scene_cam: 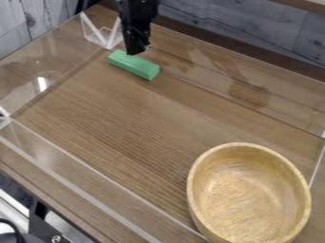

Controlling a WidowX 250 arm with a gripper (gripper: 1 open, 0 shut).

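A black gripper (pixel 135 40) hangs at the top of the view, above the back left of the wooden tabletop, just behind a green block (pixel 133 65). The block lies flat and angled on the wood. The fingertips are small and dark here, so their opening is unclear.
A large pale yellow bowl (pixel 248 195) fills the front right. A clear, crumpled-looking transparent object (pixel 102 32) lies at the back left near the gripper. A grey wall (pixel 254 24) runs along the back. The middle and left of the table (pixel 114 133) are otherwise bare.
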